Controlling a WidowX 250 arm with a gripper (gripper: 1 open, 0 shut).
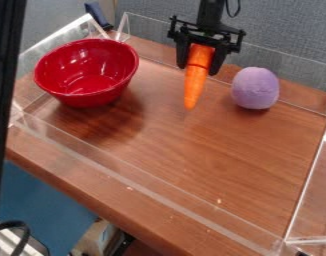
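Observation:
My black gripper (201,45) is at the top centre, shut on an orange carrot (197,78), which hangs tip down above the wooden table (179,170). To the left sits a glossy red bowl (86,85). Right of the carrot rests a purple ball-shaped object (255,89), apart from it.
A low clear plastic wall rims the table, with a grey panel (293,40) behind it. The middle and front of the table are free.

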